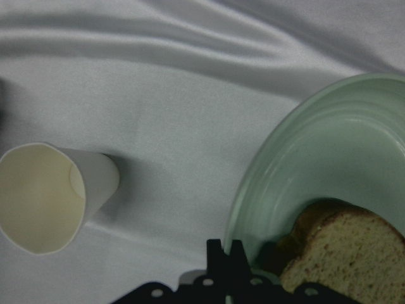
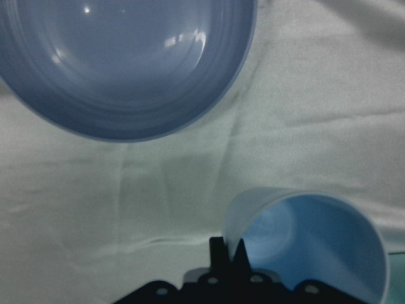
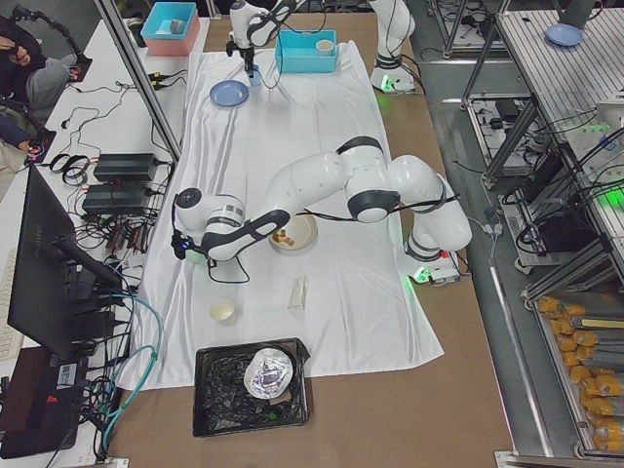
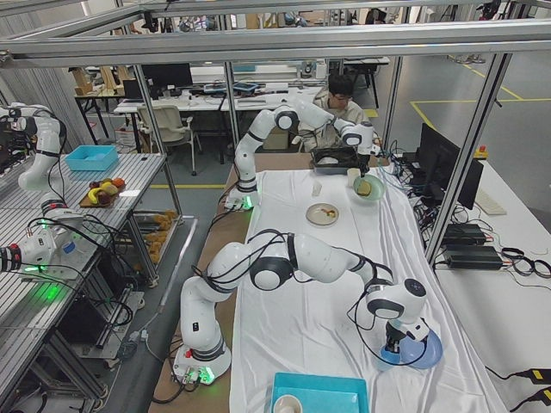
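A green plate [image 1: 342, 152] holds a slice of bread [image 1: 342, 259] in the left wrist view, with a white paper cup [image 1: 88, 183] lying or standing to its left. My left gripper is over the plate's rim; its fingertips are close together, and whether they grip the rim I cannot tell. In the right wrist view my right gripper is shut on the rim of a light blue cup [image 2: 316, 240], beside a blue plate [image 2: 126, 63].
A beige plate with food [image 4: 322, 214] sits mid-table. A turquoise bin [image 4: 318, 387] with a white cup is at one end, a black tray [image 3: 252, 409] with foil at the other.
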